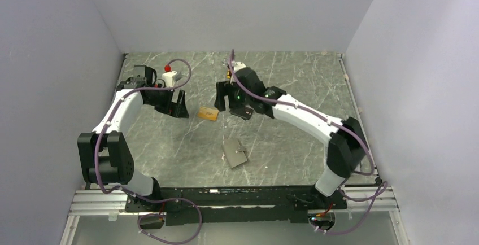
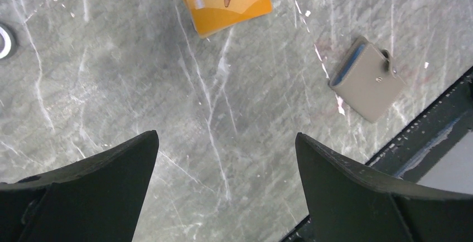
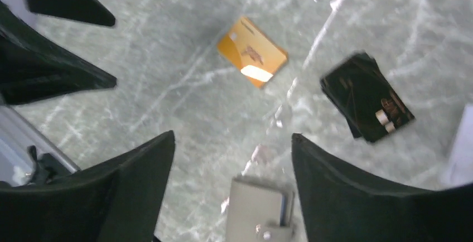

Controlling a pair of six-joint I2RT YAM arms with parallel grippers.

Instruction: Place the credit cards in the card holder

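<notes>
The orange cards (image 1: pixel 208 113) lie on the marble table, left of centre. A black card stack (image 3: pixel 366 96) lies right of them, partly under my right arm in the top view. The grey card holder (image 1: pixel 234 152), with a snap strap, lies near the front. My left gripper (image 1: pixel 178 104) is open above the table left of the orange cards, nothing between its fingers. My right gripper (image 1: pixel 226 101) is open, raised above the area between orange and black cards; its wrist view is blurred. A pale card (image 3: pixel 458 141) shows at that view's right edge.
Tools (image 1: pixel 226 61) lie at the back, mostly hidden by my right arm. A clear plastic box at the right is largely covered by that arm in the top view. The table's left front is clear.
</notes>
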